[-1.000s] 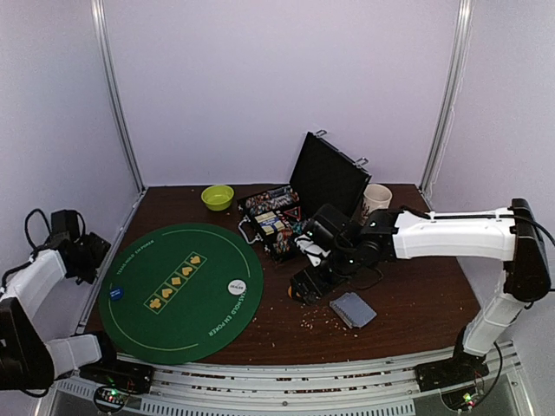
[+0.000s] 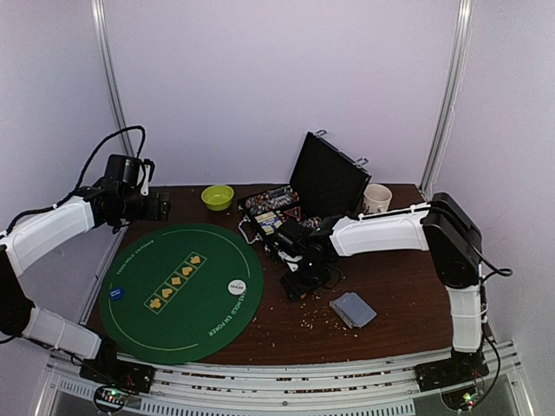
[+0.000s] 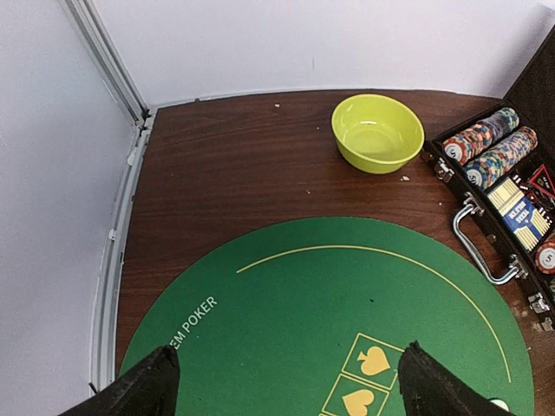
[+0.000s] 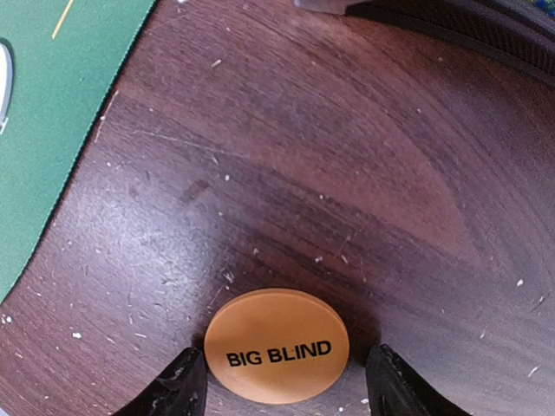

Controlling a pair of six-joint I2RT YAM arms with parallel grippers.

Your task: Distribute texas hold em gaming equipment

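The orange BIG BLIND button lies flat on the dark table between the fingers of my right gripper. Its left edge is close to one fingertip; a narrow gap shows on the right, so the fingers are not closed on it. From above, that gripper mostly hides the button. My left gripper stands open and empty over the far left of the green poker mat. On the mat lie a white DEALER button and a blue button.
An open black case with chips and cards stands at the back, near the right forearm. Also around are a green bowl, a white cup and a card deck. The table's front right has a card deck on it.
My left arm has swung from the left edge up and inward over the mat's far side. The right gripper has shifted slightly left and settled over the orange button.
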